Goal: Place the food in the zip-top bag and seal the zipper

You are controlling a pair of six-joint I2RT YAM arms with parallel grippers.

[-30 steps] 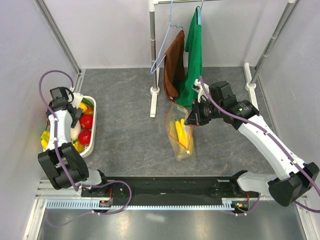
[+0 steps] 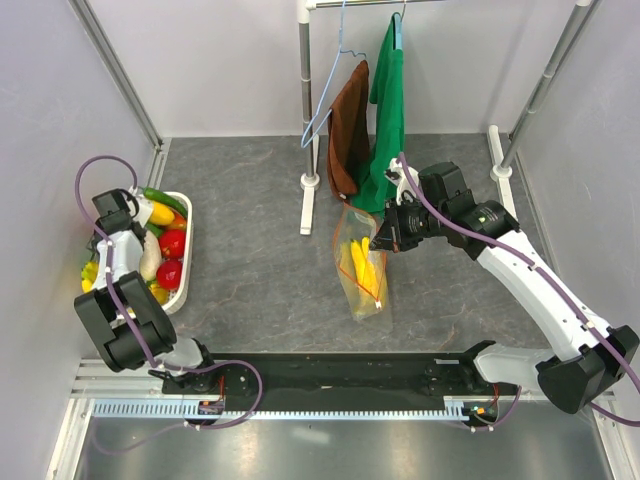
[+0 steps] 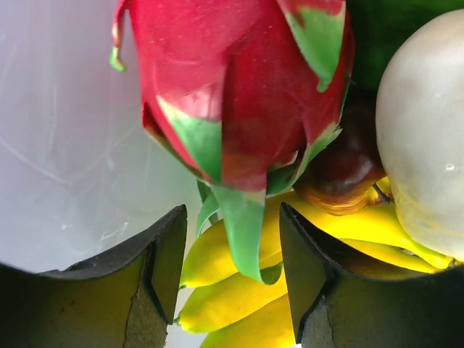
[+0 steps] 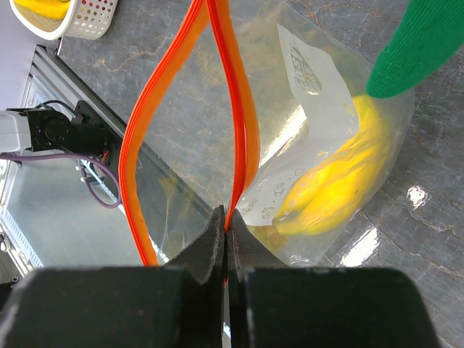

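My left gripper is part open over the white basket (image 2: 186,250) of toy food at far left, its fingers either side of a green leaf tip of a red dragon fruit (image 3: 239,87), above yellow bananas (image 3: 239,304) and beside a pale rounded vegetable (image 3: 420,130). My right gripper is shut on the rim of the clear zip top bag (image 2: 350,290), by its orange zipper (image 4: 141,123). Yellow bananas (image 4: 341,174) lie inside the bag.
A clothes rack (image 2: 307,100) with brown (image 2: 347,120) and green (image 2: 388,100) cloths stands behind the bag, the green one hanging close to it. The grey tabletop (image 2: 250,240) between basket and bag is clear.
My left arm has shifted slightly within the basket area, its gripper moving a little left and down in the top view. The right arm and the bag look unchanged.
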